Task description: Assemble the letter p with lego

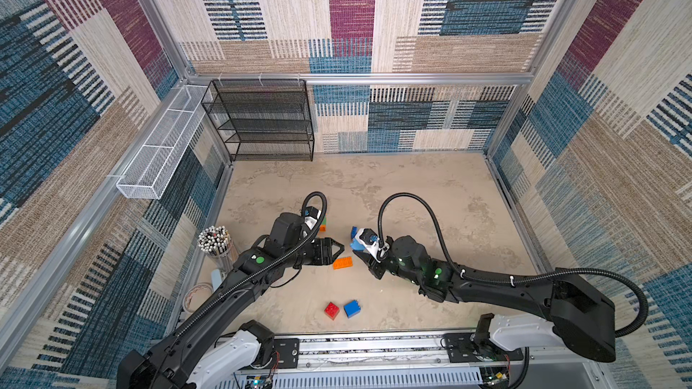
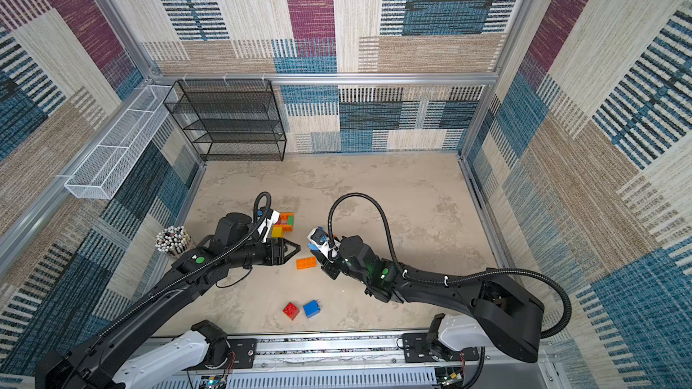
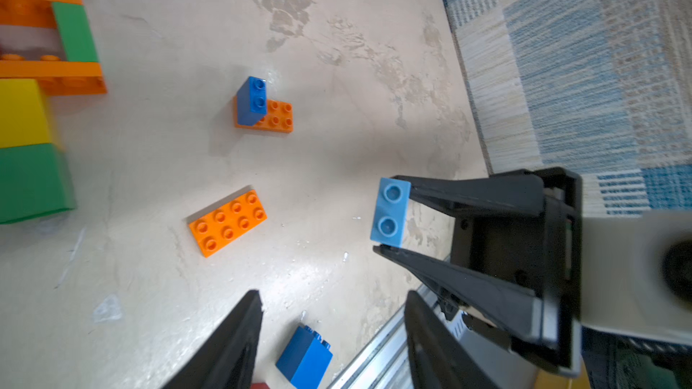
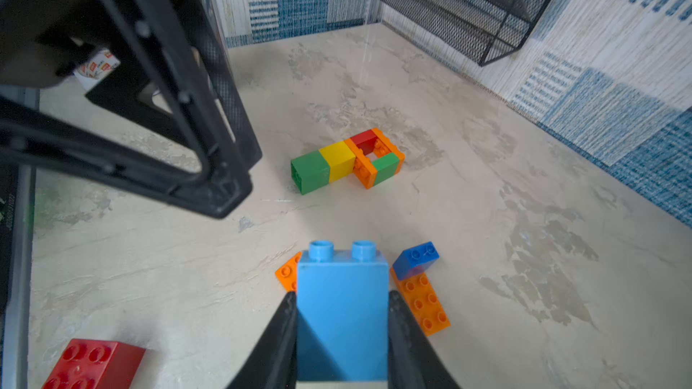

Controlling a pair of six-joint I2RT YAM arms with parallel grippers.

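Note:
My right gripper is shut on a light blue brick (image 4: 342, 320), its two studs upward, held above the table. That same brick shows between the right fingers in the left wrist view. Opposite, my left gripper stands open and empty, its fingers (image 3: 234, 342) wide apart. A built shape lies on the table: an orange, red and green ring with a yellow brick (image 4: 336, 160) and a green brick (image 4: 311, 171) as a stem. An orange brick (image 3: 227, 222) lies loose. Another orange brick (image 3: 277, 116) has a blue brick (image 3: 251, 101) at one end.
A red brick (image 1: 331, 310) and a blue brick (image 1: 351, 308) lie near the front edge. A pot of pens (image 1: 216, 241) stands at the left, and a black wire rack (image 1: 263, 126) at the back. The table's right side is clear.

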